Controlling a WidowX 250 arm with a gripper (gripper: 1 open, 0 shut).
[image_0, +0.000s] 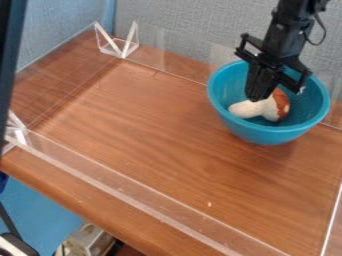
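A blue bowl (241, 125) stands at the back right of the wooden table. Inside it lies a pale object with an orange-red end (254, 108), partly hidden by the arm. My black gripper (262, 88) reaches down into the bowl just above that object, its fingertips low at the bowl's left-middle. The fingers look shut, and I see nothing clearly held between them.
A white wire-like frame (118, 42) stands at the back left. Clear panels edge the table. The left and middle of the tabletop are bare.
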